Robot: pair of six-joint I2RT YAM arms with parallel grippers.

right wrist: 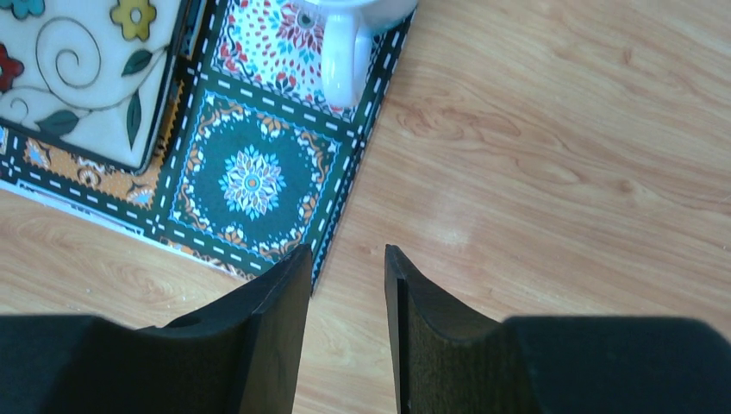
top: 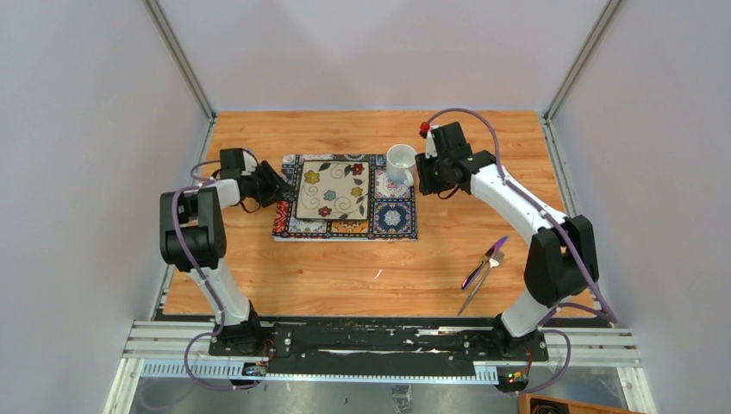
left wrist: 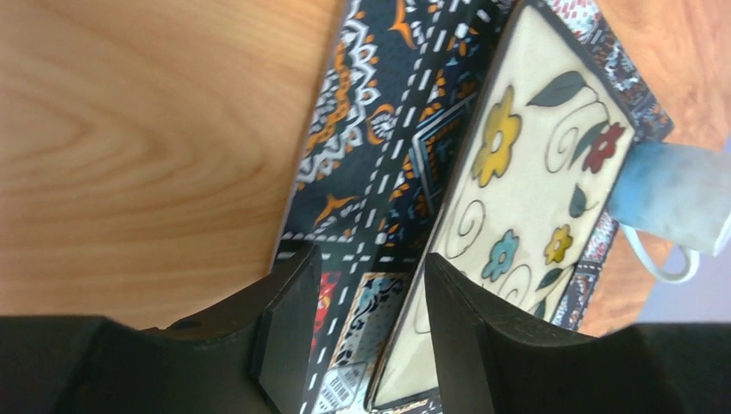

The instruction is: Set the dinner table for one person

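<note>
A patterned placemat [top: 394,217] lies mid-table, and on it rests a square cream plate [top: 334,191] with painted flowers. At the mat's back right corner stands a white mug [top: 400,161], its handle [right wrist: 343,65] towards the front. The mat and the plate's left edge show between the parted fingers of my open left gripper, just left of the plate. To the right of the mug, my right gripper is open and empty over the wood. A purple-handled knife [top: 484,262] and a fork [top: 480,283] lie crossed at the front right.
Bare wood [top: 345,280] extends in front of the mat, with a small white mark [top: 377,274] on it. Behind the mat is a clear strip. White walls [top: 388,60] enclose the table at the back and sides.
</note>
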